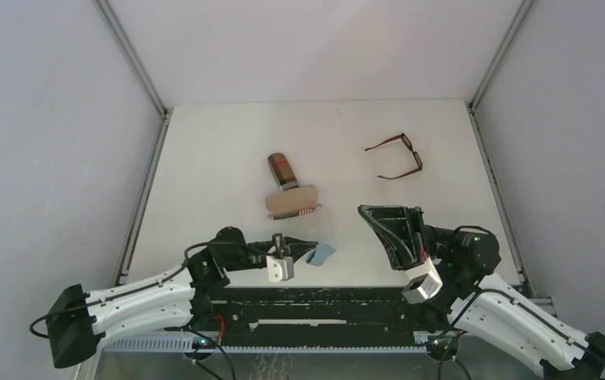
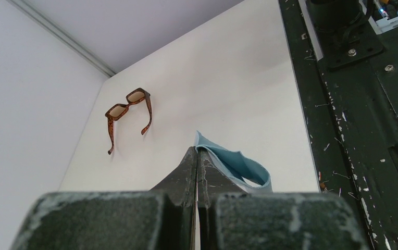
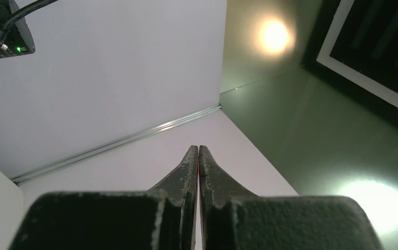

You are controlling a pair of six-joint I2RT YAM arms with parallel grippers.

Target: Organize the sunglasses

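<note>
Brown tortoiseshell sunglasses (image 1: 416,161) lie with temples unfolded on the right rear of the white table, also seen in the left wrist view (image 2: 115,111). An opened plaid case (image 1: 290,201), tan inside, lies at the centre. My left gripper, low near the front edge, is shut on a light blue cloth (image 2: 244,166). My right gripper is shut, nothing visible between its fingers, raised in front of the sunglasses; its wrist view shows walls and a lit ceiling.
The table (image 1: 204,150) is clear at the back left. A black rail (image 1: 315,309) runs along the front edge. Pale walls enclose the sides and back.
</note>
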